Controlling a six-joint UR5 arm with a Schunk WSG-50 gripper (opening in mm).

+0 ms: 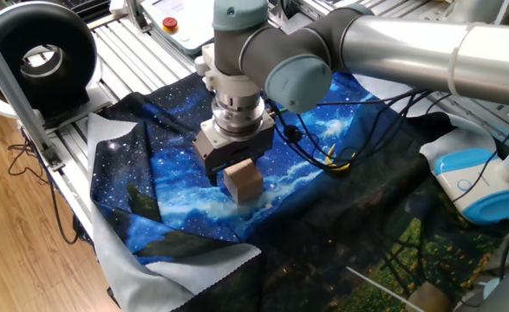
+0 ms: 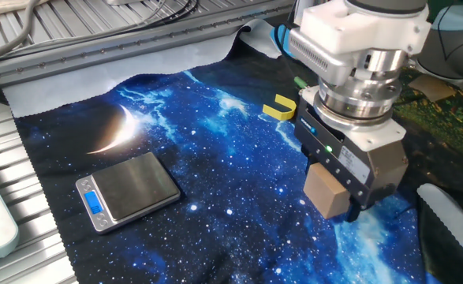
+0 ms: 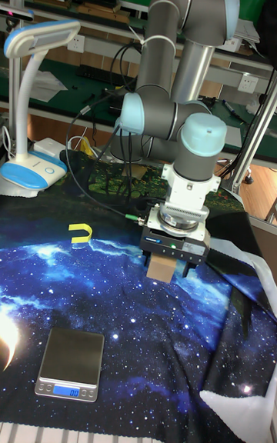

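A light brown wooden block (image 1: pixel 244 181) is under my gripper (image 2: pixel 330 188), seen in all three views. My gripper points down, its two dark fingers (image 2: pixel 354 213) apart and astride the block. In exterior view 3 the block (image 3: pixel 161 269) lies close to the left finger, and a narrow gap shows before the right finger (image 3: pixel 190 268). The fingers look open. Part of the block's top is hidden by the gripper body in that view. Whether a finger touches the block, and whether its underside rests on the cloth, I cannot tell.
A digital scale (image 2: pixel 143 189) with an empty plate lies on the starry cloth (image 2: pixel 231 229). A yellow U-shaped piece (image 2: pixel 280 108) sits near the gripper. A white and blue lamp base (image 1: pixel 478 186) stands at the side. Cloth folds (image 1: pixel 141 217) rise near one edge.
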